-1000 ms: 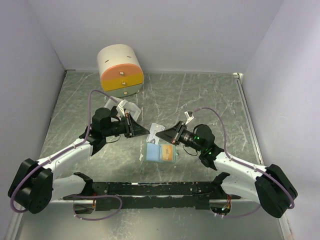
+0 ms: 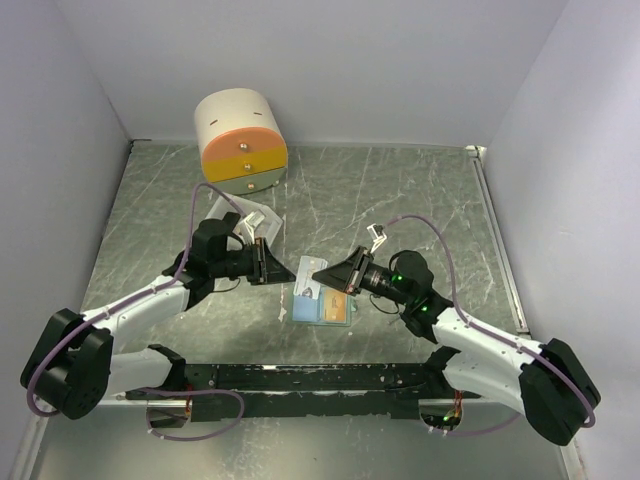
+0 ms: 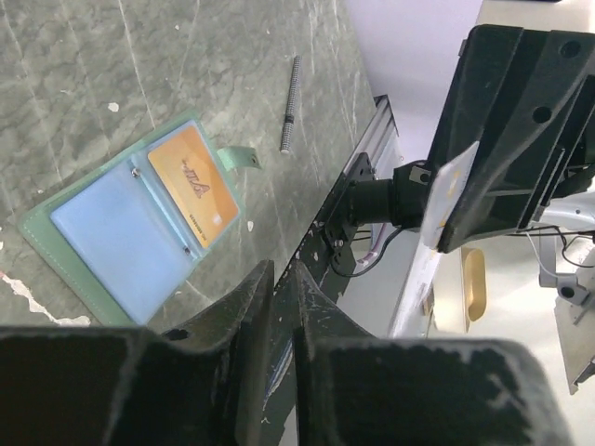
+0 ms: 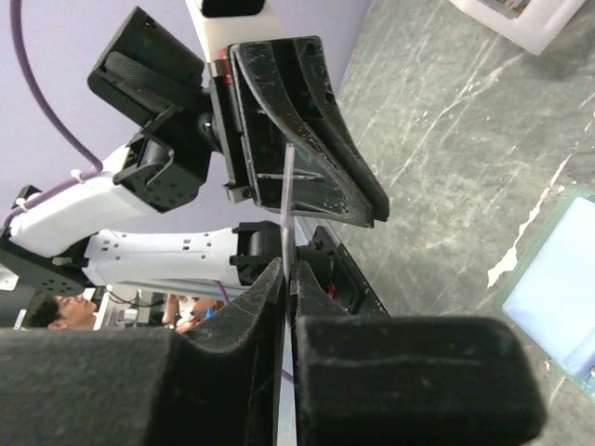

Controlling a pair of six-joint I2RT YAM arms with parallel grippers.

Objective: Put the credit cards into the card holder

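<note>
My right gripper (image 2: 342, 275) is shut on a pale card (image 2: 306, 272), held above the card holder; in the right wrist view the card (image 4: 287, 204) appears edge-on between the fingers. The open card holder (image 3: 116, 232) lies on the mat, with a blue pocket side and an orange card (image 3: 192, 178) on its other side. My left gripper (image 2: 272, 268) is left of the held card, its fingertips close together in the left wrist view; whether anything is between them I cannot tell.
A white tray (image 2: 217, 210) lies behind the left arm. A rounded drawer box (image 2: 238, 130) stands at the back left. The back right of the grey mat (image 2: 410, 190) is clear.
My left gripper has moved slightly forward and lower in the top view. The held card and right gripper have shifted slightly toward the front.
</note>
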